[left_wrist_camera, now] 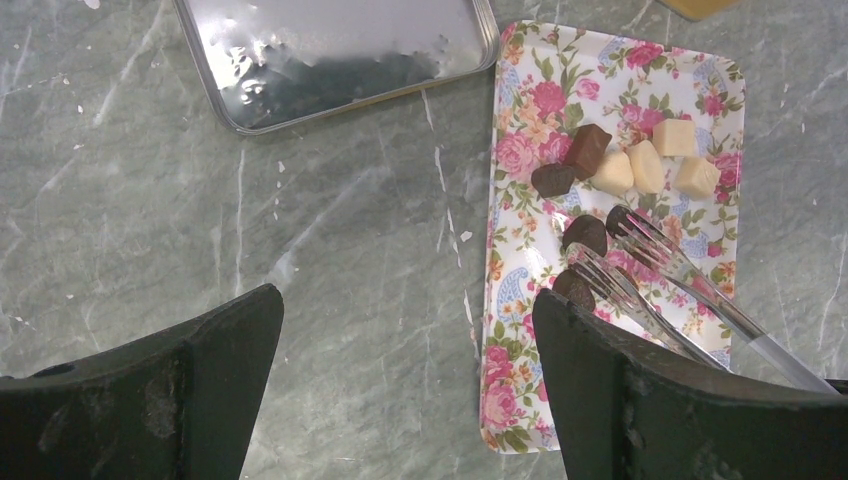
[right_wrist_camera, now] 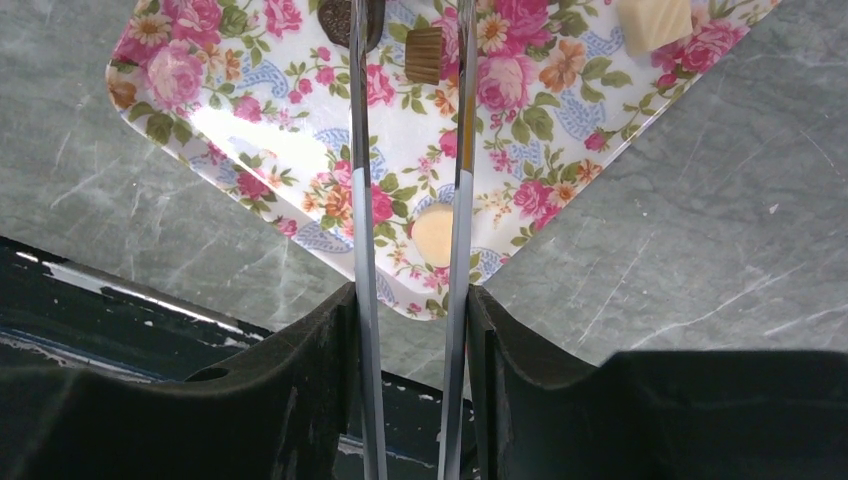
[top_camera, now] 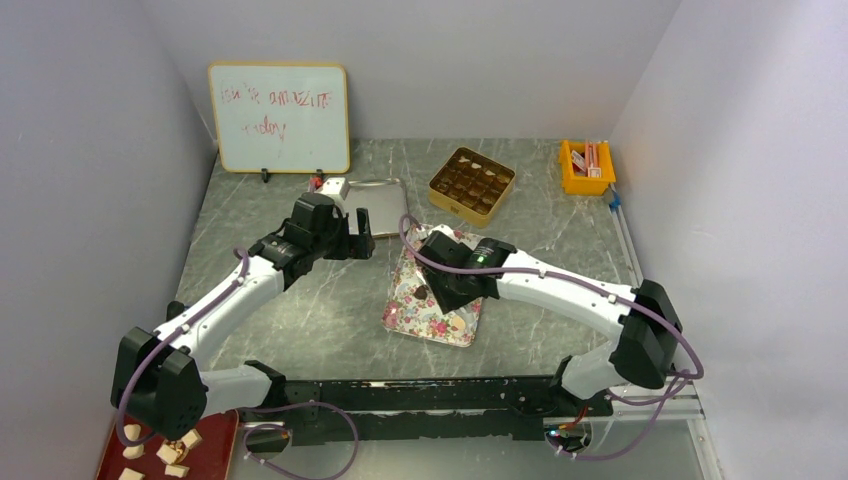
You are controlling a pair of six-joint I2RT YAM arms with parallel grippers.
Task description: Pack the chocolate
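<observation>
My right gripper is shut on metal tongs, whose two arms stand apart. In the left wrist view the forked tips of the tongs hover around a dark chocolate over the flowered tray; whether they touch it I cannot tell. Another dark chocolate lies close by. Farther back on the tray are a brown block, a dark piece and several cream pieces. A gold box with compartments stands behind the tray. My left gripper is open and empty, left of the tray.
An empty metal tray lies behind my left gripper. A whiteboard stands at the back left. At the back right sits a yellow bin with small packets. The table left of the flowered tray is clear.
</observation>
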